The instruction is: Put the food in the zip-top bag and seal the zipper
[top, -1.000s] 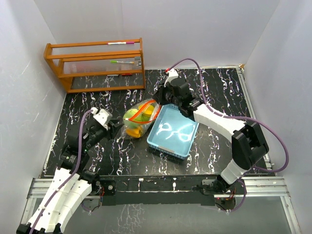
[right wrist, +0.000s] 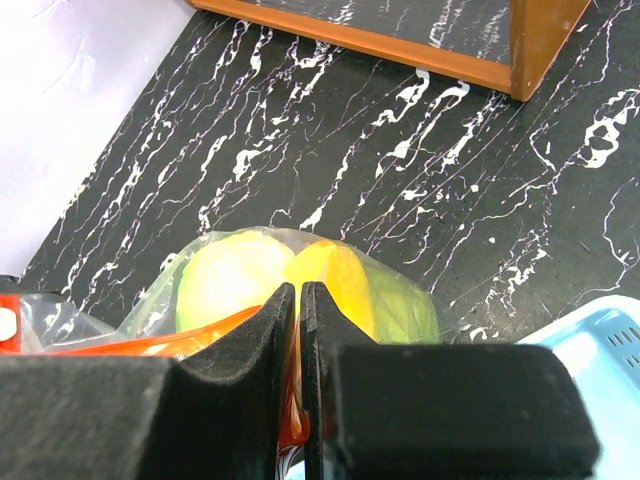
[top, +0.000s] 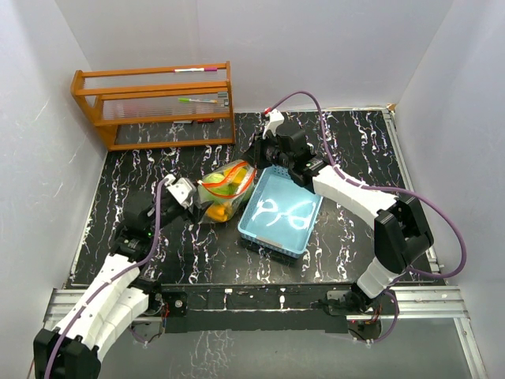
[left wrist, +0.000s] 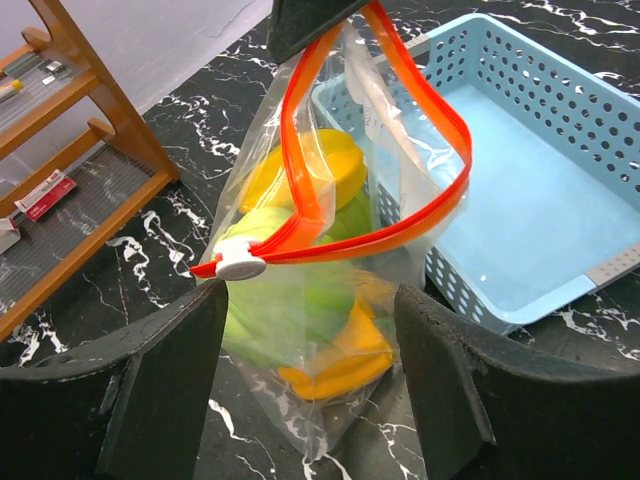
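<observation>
The clear zip top bag (left wrist: 305, 430) with its orange zipper rim (left wrist: 460, 150) stands mouth open, left of the blue basket. Yellow and green food pieces (left wrist: 300, 300) lie inside it. A white slider (left wrist: 240, 258) sits at the rim's near left corner. Clamped on the far right end of the rim, my right gripper is shut, the orange strip pinched between its fingers. My left gripper is open at the bag's near left side, its fingers spread apart just below the slider, with no grip on the bag showing.
An empty blue basket (top: 280, 209) stands close to the right of the bag. Behind to the left is a wooden rack (top: 166, 142) holding pens. The dark marbled table (top: 347, 245) is clear at front right.
My left gripper has moved right, closer to the bag's slider corner. The right gripper still has its hold on the rim, with only a slight shift.
</observation>
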